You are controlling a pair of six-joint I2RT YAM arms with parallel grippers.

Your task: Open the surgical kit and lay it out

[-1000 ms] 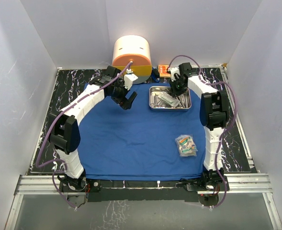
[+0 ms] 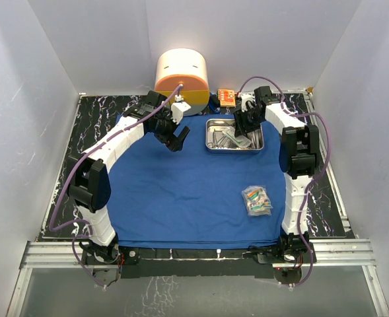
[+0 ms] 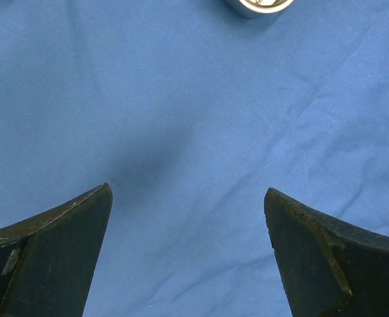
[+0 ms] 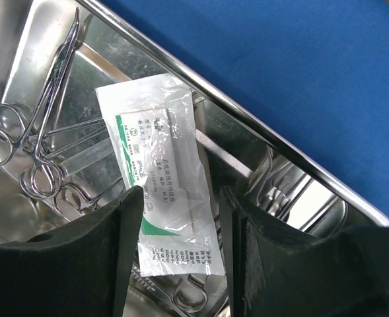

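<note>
A metal tray [image 2: 234,151] lies on the blue cloth [image 2: 181,191], filled with steel instruments. On top of them rests a clear packet [image 4: 160,172] with a white and green label. Scissor-like clamps [image 4: 45,125] lie beside it in the right wrist view. My right gripper stands open over the tray, its fingers [image 4: 133,231] on either side of the packet's lower part; whether they touch it I cannot tell. Left of the tray, my left gripper [image 2: 179,140] is open above bare cloth. Only a tray corner [image 3: 260,6] shows in the left wrist view.
Several small bagged items [image 2: 257,201] lie at the cloth's front right. An orange box [image 2: 226,98] and a large orange-and-yellow container [image 2: 181,72] stand behind the cloth. The cloth's middle and front left are clear.
My right gripper has shifted a little right over the tray. The packet seems to lie slightly differently than a second ago. My left arm stayed still.
</note>
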